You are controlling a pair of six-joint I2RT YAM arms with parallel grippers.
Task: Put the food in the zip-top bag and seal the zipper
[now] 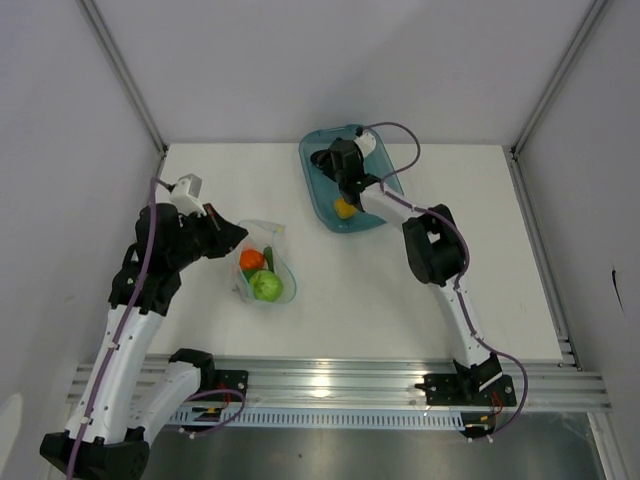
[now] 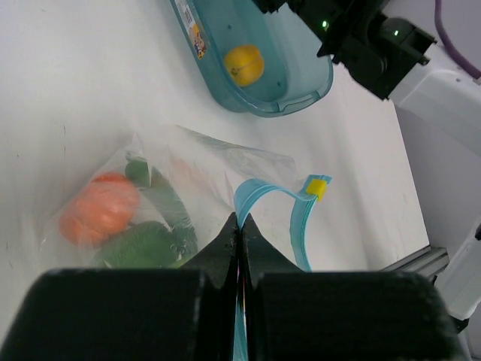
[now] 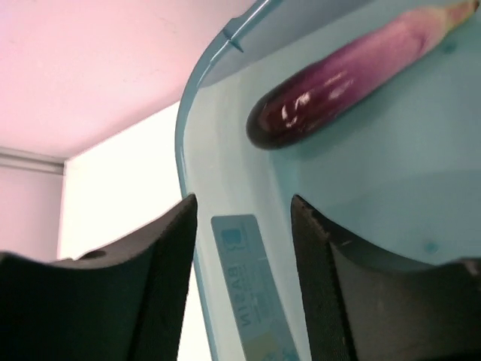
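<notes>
The clear zip top bag [image 1: 284, 280] stands left of the table's middle with an orange-red item [image 1: 251, 259], a dark green one and a light green one [image 1: 267, 286] inside. My left gripper is shut on the bag's blue zip edge [image 2: 259, 186], which loops up beyond the fingertips. In the blue basin, a purple eggplant [image 3: 331, 86] lies toward the far side, ahead of my right gripper. That gripper is over the basin, its fingers apart with nothing between them. A yellow item [image 1: 345, 208] sits at the basin's near end.
The basin's rim [image 1: 308, 180] rises close to my right gripper; a label [image 3: 252, 289] shows between and below its fingers. White table between bag and basin is clear, as is the right side [image 1: 490, 250].
</notes>
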